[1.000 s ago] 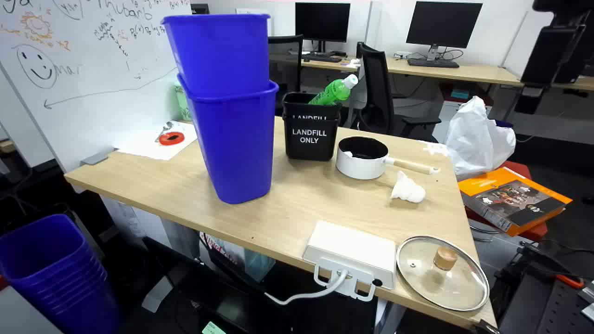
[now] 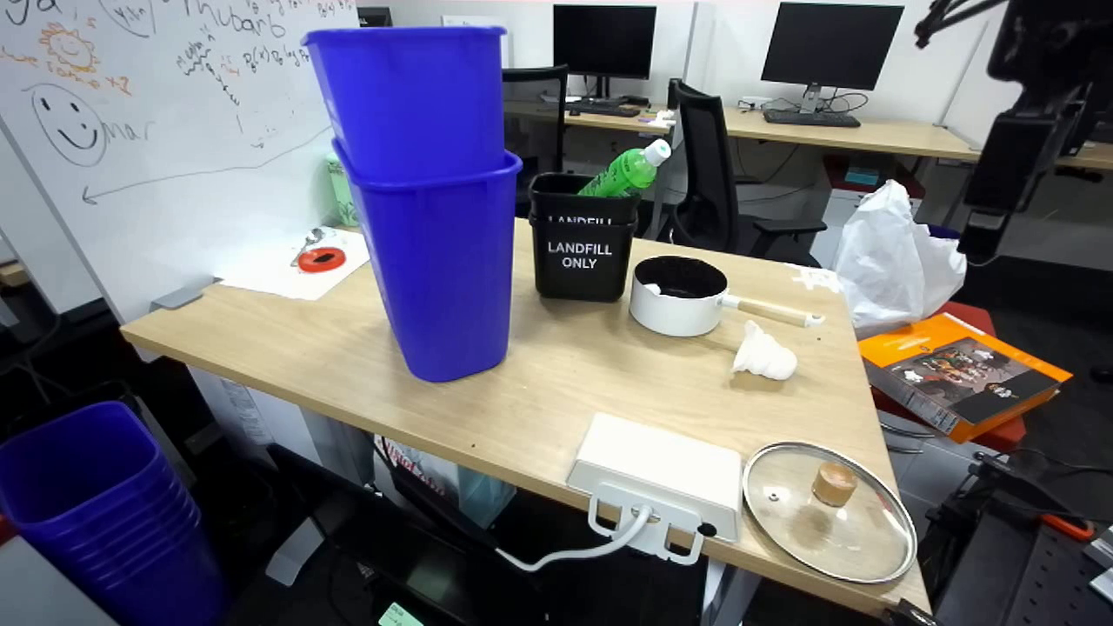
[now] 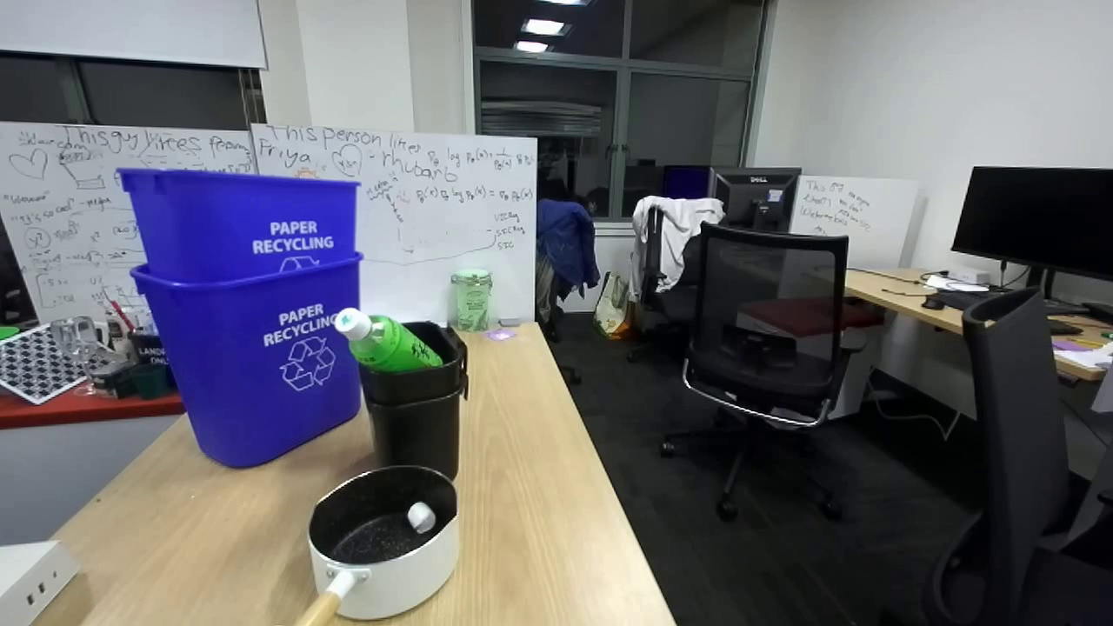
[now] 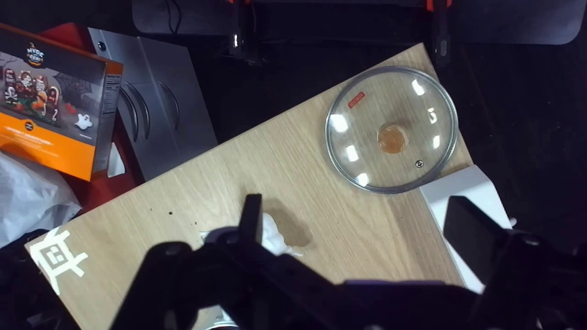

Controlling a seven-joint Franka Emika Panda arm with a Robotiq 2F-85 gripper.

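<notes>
High above the table, my gripper stands open, its two dark fingers wide apart and only bare table seen between them far below, apart from part of a crumpled white tissue (image 4: 271,233) by the left finger. In exterior view 1 that tissue (image 2: 764,353) lies on the wood in front of a white pot (image 2: 673,311) with a wooden handle. A small white item (image 3: 422,516) sits inside the pot. The glass lid (image 4: 368,118) with its wooden knob rests at the table corner, beyond the fingertips in the wrist view.
Stacked blue recycling bins (image 2: 443,271) and black landfill bins (image 2: 584,276) holding a green bottle (image 2: 626,172) stand on the table. A white power box (image 2: 657,469) sits at the edge beside the lid. An orange box (image 2: 955,365) and white bag (image 2: 892,261) lie off the right side.
At the upper right of exterior view 1, my arm and gripper have shifted and turned, with the gripper now a little lower. The objects on the table have stayed put.
</notes>
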